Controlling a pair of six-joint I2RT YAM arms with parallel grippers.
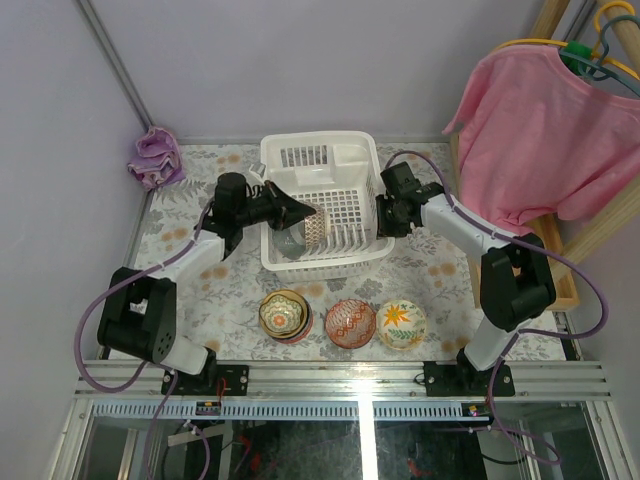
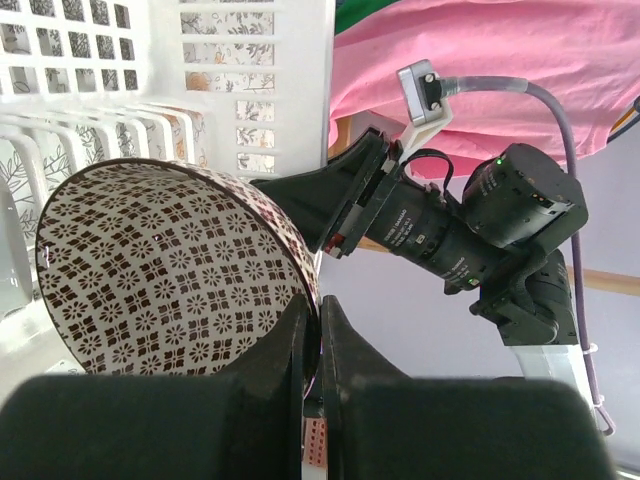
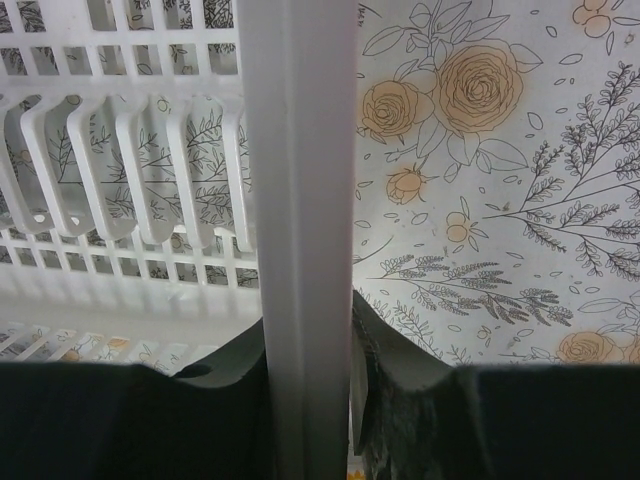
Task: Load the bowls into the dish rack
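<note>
My left gripper (image 1: 305, 212) is shut on the rim of a patterned bowl (image 2: 165, 270), held on edge among the prongs of the white dish rack (image 1: 315, 140), beside a grey bowl (image 1: 287, 242). My right gripper (image 1: 386, 215) is shut on the rack's right rim (image 3: 300, 200). In front of the rack stand a stack of bowls (image 1: 283, 314), a red patterned bowl (image 1: 349, 323) and a flowered bowl (image 1: 401, 325).
A pink shirt (image 1: 550, 130) hangs on a wooden stand at right. A purple cloth (image 1: 156, 158) lies at back left. Bare floral surface flanks the rack.
</note>
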